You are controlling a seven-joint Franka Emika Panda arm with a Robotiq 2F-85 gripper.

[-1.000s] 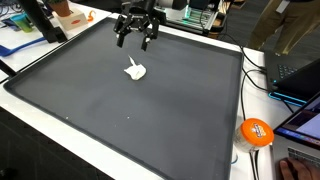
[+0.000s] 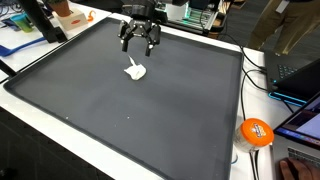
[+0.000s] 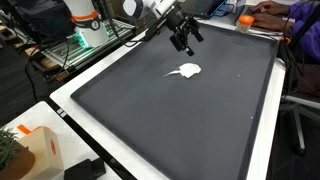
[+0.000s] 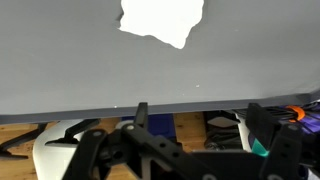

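A small crumpled white piece [image 2: 135,72], perhaps cloth or paper, lies on the dark grey tabletop [image 2: 150,110]. One narrow pointed end sticks out from it, also visible on the white piece [image 3: 189,70] in exterior view 2. My gripper [image 2: 138,47] hangs above the table close to this piece, on the robot's side of it, and does not touch it. In the wrist view, the fingers of my gripper stand wide apart with nothing between them. The white piece [image 4: 160,18] shows there at the top, cut off by the frame edge.
An orange-topped object [image 2: 254,133] stands on the table's pale rim, with a cable beside it. Most of the tabletop is bare. In exterior view 2 a person's arm [image 3: 270,12] shows beyond the far edge.
My gripper has shifted slightly right and lower in exterior view 1, closer to the white piece. The white piece has not moved.
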